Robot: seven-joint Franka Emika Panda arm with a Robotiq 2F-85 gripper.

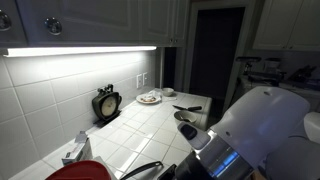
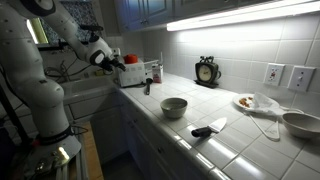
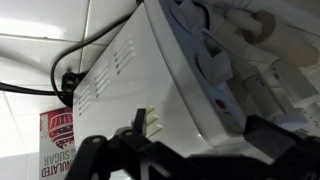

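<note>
In the wrist view, my gripper is open, its dark fingers apart at the bottom of the picture. Below and between them shows a white vented appliance (image 3: 128, 72), possibly a toaster, its side lying diagonally across the view. Nothing is visibly held. From the second exterior view, my arm (image 2: 98, 52) reaches from the left to the far end of the counter, by that white appliance (image 2: 131, 75). A red object (image 2: 137, 59) shows at the same spot. Exterior view 1 shows the white arm (image 1: 250, 130) at lower right, with the fingers not clearly visible.
Beside the appliance are a black cable (image 3: 72, 75) and a sugar box (image 3: 57, 138). Along the counter stand a grey bowl (image 2: 173, 107), a black-handled knife (image 2: 209, 129), a food plate (image 2: 257, 105), another bowl (image 2: 302, 124) and a black clock-like object (image 2: 207, 71). Bare tile separates them.
</note>
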